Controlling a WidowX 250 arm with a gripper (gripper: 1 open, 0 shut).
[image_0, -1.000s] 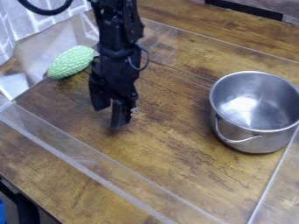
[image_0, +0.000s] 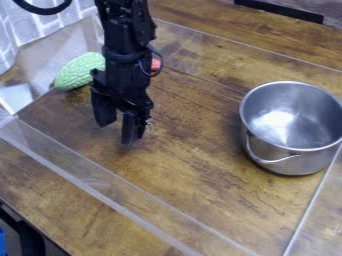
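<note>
My black gripper (image_0: 118, 122) hangs low over the wooden table, left of centre, pointing down. Its dark fingers blend together, so whether it is open or shut is unclear, and I see nothing clearly between them. Behind the arm at the left, a green bumpy toy bitter melon (image_0: 75, 74) lies on the table. A small red object (image_0: 156, 65) peeks out behind the arm, mostly hidden.
A large steel pot (image_0: 290, 128) stands on the right. Clear plastic walls edge the work area at the left, back and front. The middle and front of the table (image_0: 187, 195) are bare.
The arm has shifted slightly to the left, and part of the red object now shows behind it. The bitter melon and pot have not moved.
</note>
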